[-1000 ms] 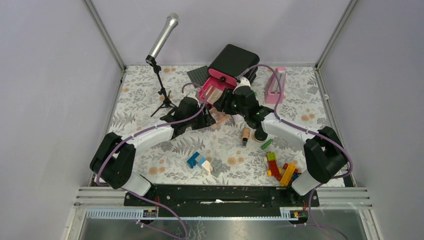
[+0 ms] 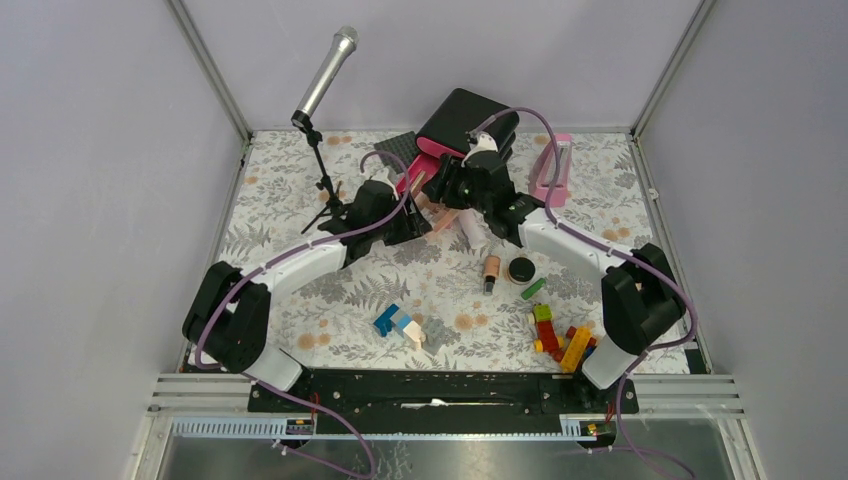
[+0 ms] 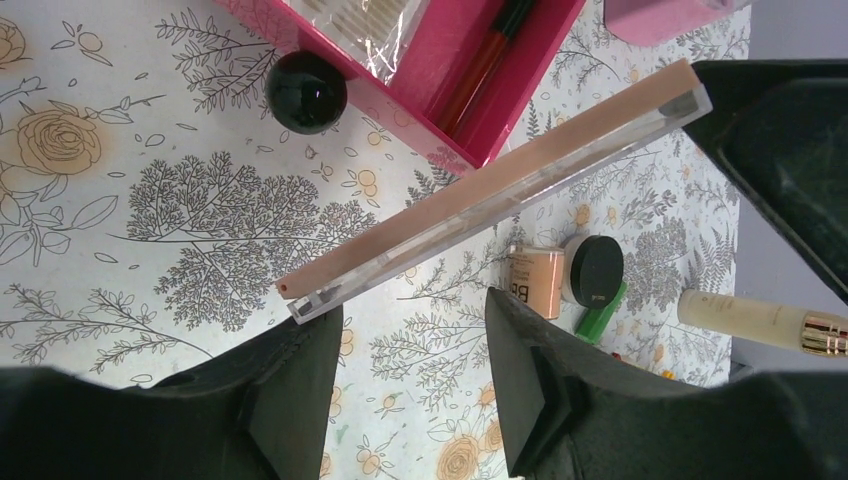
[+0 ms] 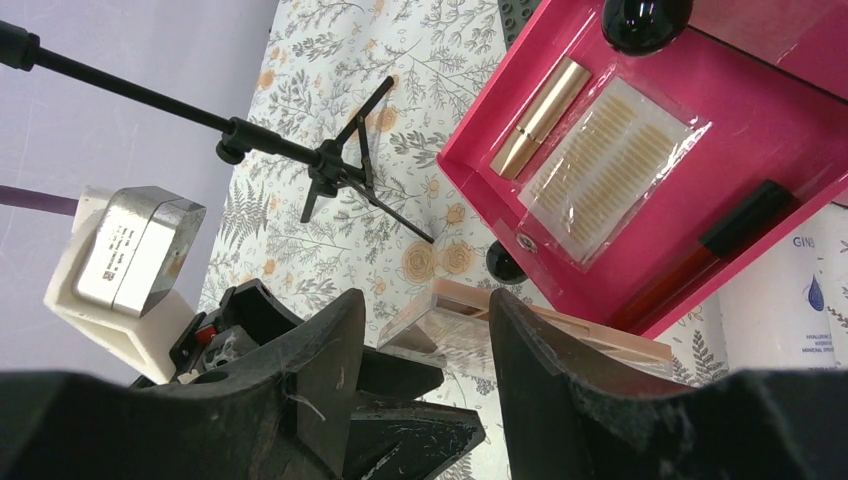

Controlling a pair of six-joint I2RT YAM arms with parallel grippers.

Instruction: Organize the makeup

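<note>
A flat peach palette with a clear edge point(image 3: 490, 190) is off the table, tilted, between my two grippers in front of the pink drawer point(image 4: 640, 250). My left gripper has its fingers apart, with the palette's near end beside one fingertip. From the upper right, the black right gripper reaches the palette's other end. In the right wrist view, the fingers of my right gripper stand apart, one overlapping the palette point(image 4: 455, 330); whether they grip it cannot be told. The drawer contains a gold tube point(image 4: 540, 120), a clear packet point(image 4: 610, 170) and a dark-capped tube point(image 4: 745, 220).
The black box point(image 2: 468, 120) stands behind the drawer. A microphone stand point(image 2: 325, 170) is on the left, a pink holder point(image 2: 550, 175) on the right. A foundation bottle point(image 2: 491, 270), a black-lidded jar point(image 2: 521, 269) and several toy bricks point(image 2: 575, 348) occupy the right side. The left front is mostly clear.
My right gripper has moved back and slightly left toward the box. The palette looks narrower from above, as it has tilted. The left gripper has shifted only slightly.
</note>
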